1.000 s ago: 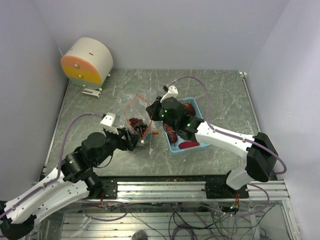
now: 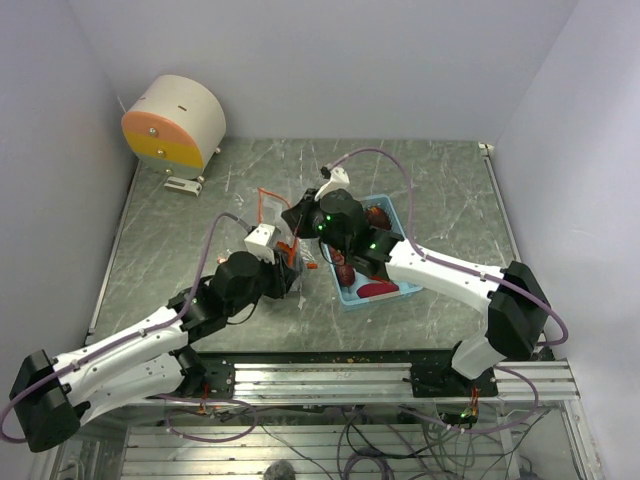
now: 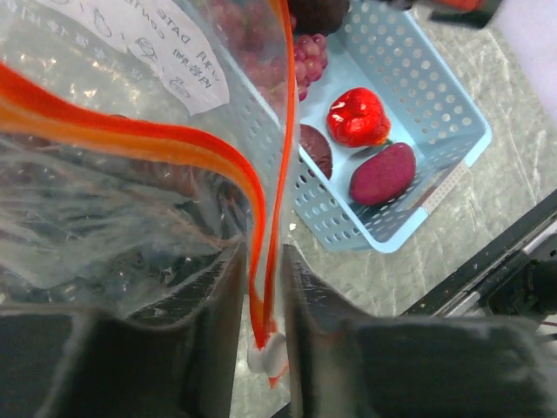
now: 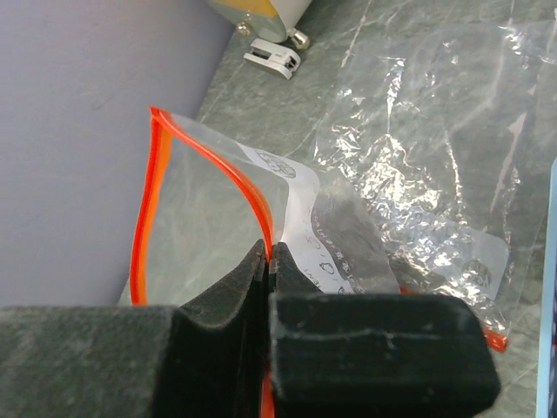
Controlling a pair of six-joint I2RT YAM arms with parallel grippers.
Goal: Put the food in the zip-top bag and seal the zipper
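Observation:
The clear bag (image 3: 130,209) stands with its mouth spread, edged by an orange zipper strip (image 3: 178,142). My left gripper is partly open around the near end of that strip; a narrow gap shows between its blurred fingers. Its pinch is not closed. In the right wrist view, my right gripper is shut on the bag's orange edge, holding it up. From above, the left gripper (image 2: 288,278) and right gripper (image 2: 297,226) sit close together at the bag. The arms largely hide the bag's contents there.
Right of the bag stands a blue basket (image 3: 474,135) with a red pepper (image 3: 358,117), a purple oblong food (image 3: 383,174) and grapes (image 3: 310,63). A rounded bread box (image 2: 180,120) stands at the back left. Bare counter (image 2: 450,200) lies to the right.
My left gripper has moved right to the bag's near end, now covering the dark red food seen inside before. The right gripper has shifted slightly left, and the bag's mouth looks narrower.

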